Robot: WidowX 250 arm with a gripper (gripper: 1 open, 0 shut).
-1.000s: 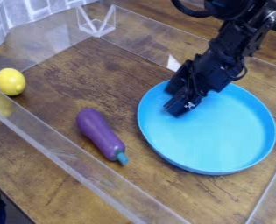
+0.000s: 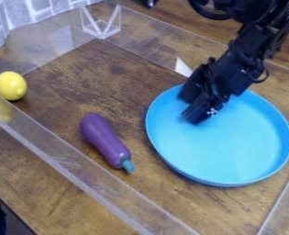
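My black gripper (image 2: 208,92) reaches in from the top right and sits low over the upper-left rim of a blue plate (image 2: 220,142). Its fingertips are dark and crowded together there, and I cannot see clearly what, if anything, is between them. A purple eggplant (image 2: 104,140) lies to the left of the plate, and a yellow lemon (image 2: 11,85) lies at the far left.
Clear plastic walls border the wooden work surface (image 2: 79,64). A small white triangular piece (image 2: 183,67) shows just behind the plate. The wood in the upper middle and below the eggplant is bare.
The gripper has shifted slightly to the right, and the plate appears a little further right too. The eggplant and lemon look essentially unmoved.
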